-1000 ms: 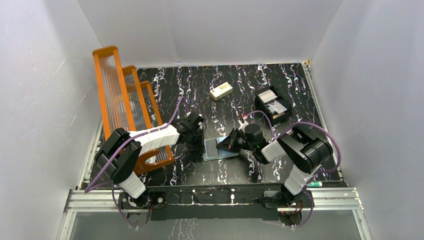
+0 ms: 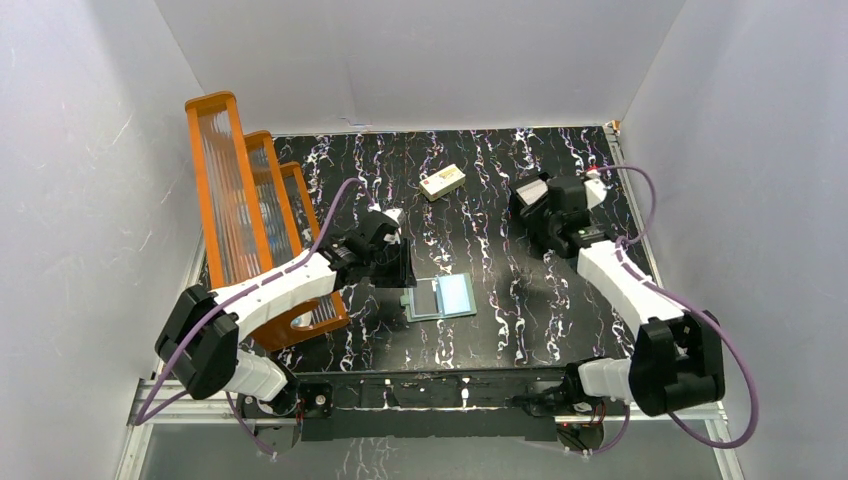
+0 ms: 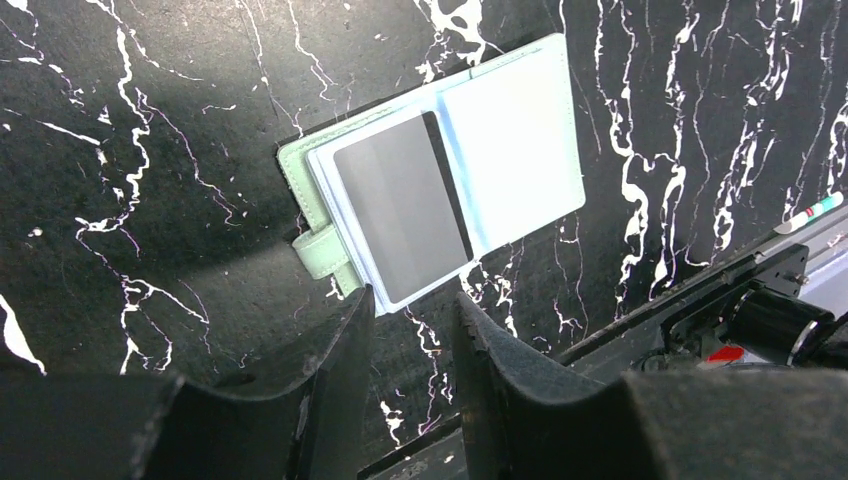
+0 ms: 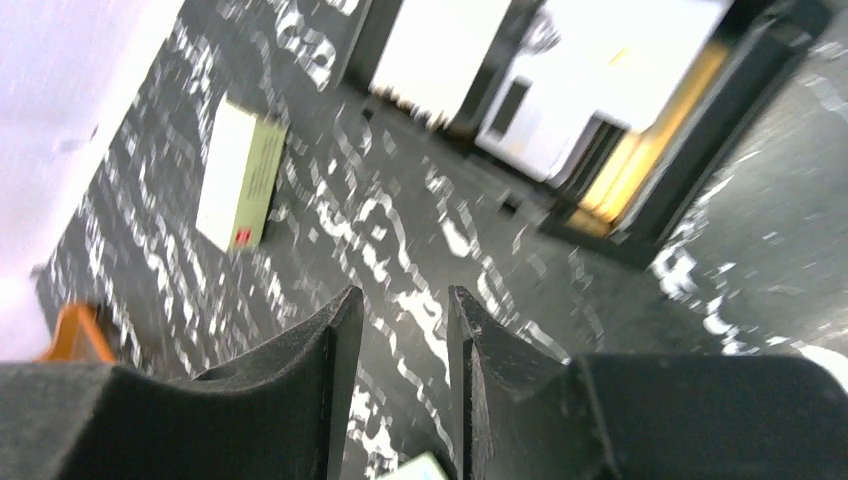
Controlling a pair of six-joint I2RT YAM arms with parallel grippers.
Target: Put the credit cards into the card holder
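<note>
A pale green card holder (image 3: 318,252) lies spread flat near the table's front, with clear pages in it. In the left wrist view a grey card with a dark stripe (image 3: 405,205) sits in one page, while the other page (image 3: 520,140) looks pale blue-white. My left gripper hangs just above the holder's near side, part open, nothing between its fingers. Over by the black compartment box (image 4: 565,205), my right gripper stands open and empty. White cards (image 4: 608,70) lie in that box, blurred in the right wrist view.
A small yellowish box (image 2: 442,182) rests at the back middle. An orange-framed rack (image 2: 262,210) fills the left side. A green-and-white marker (image 3: 812,211) lies by the front edge. Open tabletop lies between the holder and the black box.
My right arm has swung from over the holder back and right to the black box. My left gripper has lifted slightly away from the holder's left edge.
</note>
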